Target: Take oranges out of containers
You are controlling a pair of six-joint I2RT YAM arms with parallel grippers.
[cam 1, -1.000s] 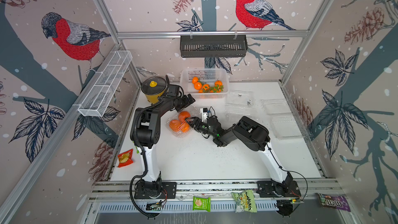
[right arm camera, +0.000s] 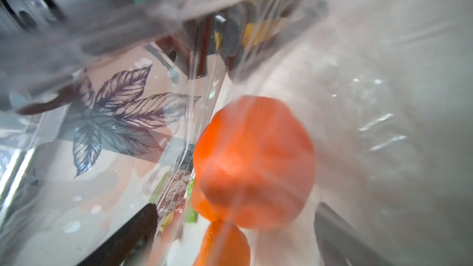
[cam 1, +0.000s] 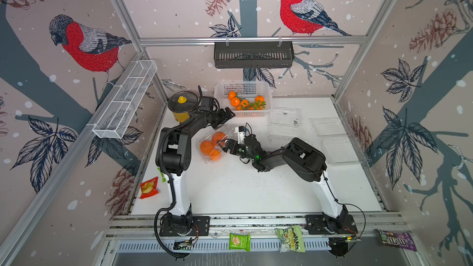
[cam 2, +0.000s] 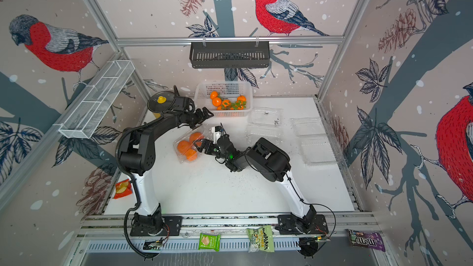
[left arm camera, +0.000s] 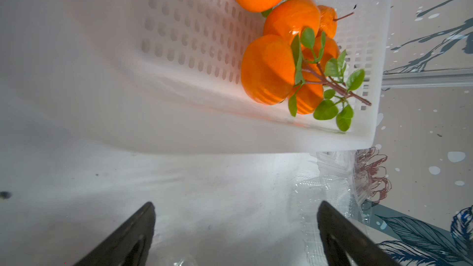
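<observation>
A clear plastic container point(cam 1: 201, 151) with several oranges point(cam 1: 206, 146) sits on the left-centre of the table. My right gripper point(cam 1: 228, 146) is at its right side, fingers apart. In the right wrist view, clear plastic lies across the scene and a large orange point(right arm camera: 253, 162) shows through it, beyond the parted fingers point(right arm camera: 138, 231); whether they touch the plastic cannot be told. My left gripper point(cam 1: 229, 114) is behind the container, near the front of the white basket point(cam 1: 244, 113). In the left wrist view its fingers point(left arm camera: 130, 239) are spread with nothing between them.
Oranges and a green sprig point(left arm camera: 335, 86) lie in the basket at the back. A yellow pot point(cam 1: 181, 116) stands beside the left arm. Empty clear containers point(cam 1: 284, 118) are on the right. The front middle of the table is bare.
The container and its oranges have shifted and turned slightly beside the right gripper. Both arms have moved only a little.
</observation>
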